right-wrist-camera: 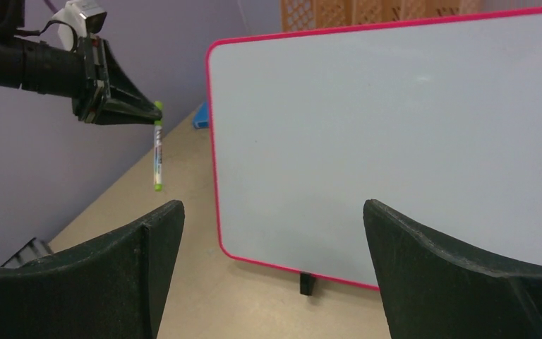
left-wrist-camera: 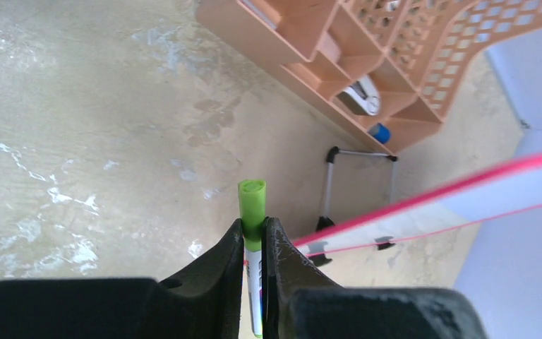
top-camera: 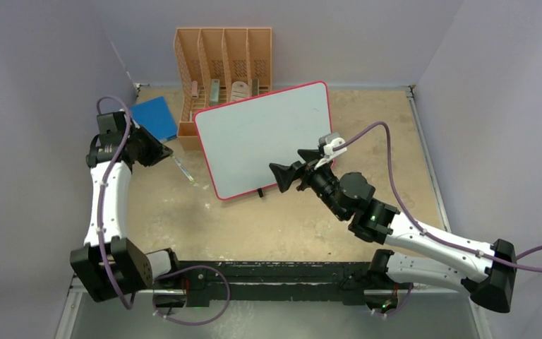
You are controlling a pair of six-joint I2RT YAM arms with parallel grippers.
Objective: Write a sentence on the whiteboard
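In the top view the whiteboard (top-camera: 265, 138) stands tilted mid-table, red-rimmed, its face blank apart from a tiny mark near the upper right. Left of it, my left gripper (top-camera: 167, 152) is shut on a slim marker (top-camera: 183, 170), held by one end and pointing down toward the board's side. In the left wrist view the marker's green end (left-wrist-camera: 253, 205) pokes up between the fingers. The right wrist view shows the marker (right-wrist-camera: 158, 152) hanging in the air, clear of the board. My right gripper (top-camera: 289, 168) is open and empty, in front of the board's lower right part.
Behind the board's left side stands a tan organizer (top-camera: 190, 42) with several small items in its compartments. A blue flat object (top-camera: 154, 117) lies at the back left. The table in front of the board (top-camera: 254, 229) is clear.
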